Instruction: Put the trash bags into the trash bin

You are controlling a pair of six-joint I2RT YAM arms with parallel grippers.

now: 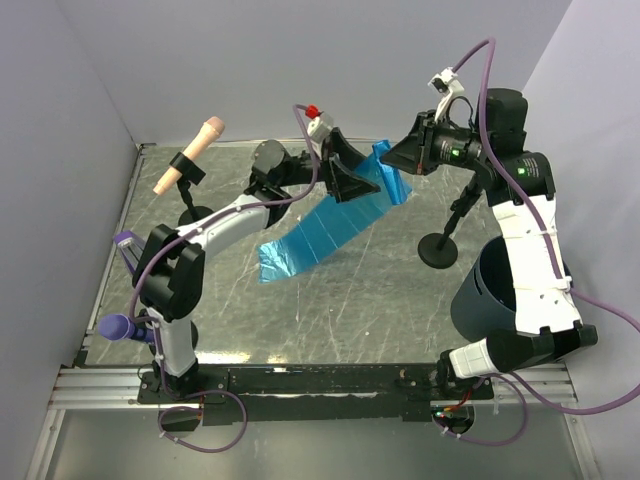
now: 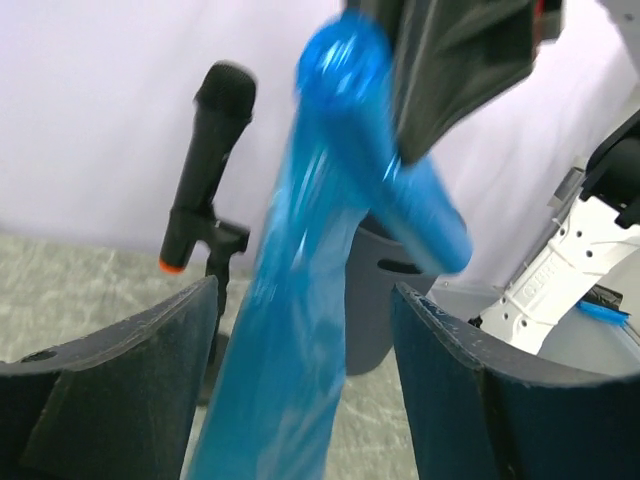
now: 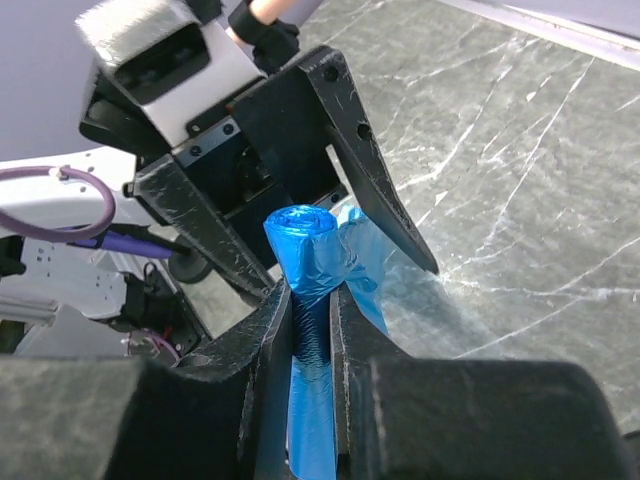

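Observation:
A long blue plastic trash bag [image 1: 330,235] slants from the tabletop up to the two grippers, its upper end bunched into a roll. My right gripper [image 1: 396,160] is shut on that roll; in the right wrist view the blue plastic [image 3: 312,385] runs between its fingers. Just left of it, my left gripper [image 1: 370,174] stands open with its fingers spread around the bag. In the left wrist view the bag [image 2: 290,330] hangs in the gap, apart from both fingers [image 2: 135,375]. The dark trash bin [image 1: 478,308] stands at the right, partly under my right arm.
One microphone stand [image 1: 438,250] rises between the bag and the bin. Another stand holds a tan microphone [image 1: 190,155] at the back left. Purple holders [image 1: 117,327] are at the left edge. The middle front of the grey tabletop is clear.

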